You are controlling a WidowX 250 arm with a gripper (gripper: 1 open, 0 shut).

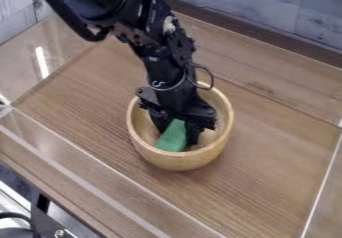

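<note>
A round wooden bowl [181, 157] stands on the wooden table [267, 172]. A green block [171, 136] lies inside it, partly covered by the black gripper [183, 125], which reaches down into the bowl from above. The fingertips are down around the green block, and the gripper looks shut on it, though the far finger and the contact are mostly hidden.
A pale plank wall [254, 17] runs along the back. Bare tabletop surrounds the bowl, with the table's edge and dark cables at the lower left.
</note>
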